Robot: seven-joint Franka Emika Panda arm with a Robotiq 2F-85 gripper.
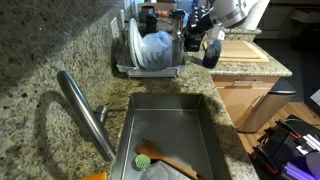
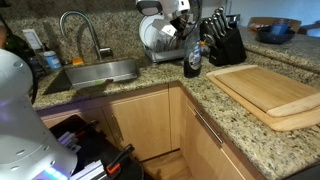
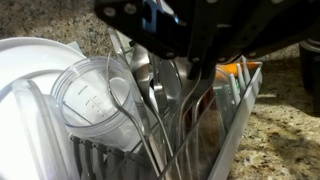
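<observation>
In the wrist view my gripper is low over the cutlery compartment of the dish rack (image 3: 240,115). Its dark fingers are close together among upright metal utensils (image 3: 160,95), and it looks shut on one utensil. Which piece that is cannot be made out, as the fingers and neighbouring cutlery overlap. Exterior view 1 has the gripper (image 1: 193,42) at the right end of the rack (image 1: 150,71). From exterior view 2 the gripper (image 2: 183,24) shows small, at the back of the counter.
A clear plastic container (image 3: 88,100) and white plates (image 3: 22,60) fill the rack beside the cutlery. A dark bottle (image 1: 212,53) stands just right of the rack. The sink (image 1: 180,115) lies in front, holding a wooden spoon (image 1: 172,162). Wooden boards (image 2: 265,88) lie further along the counter.
</observation>
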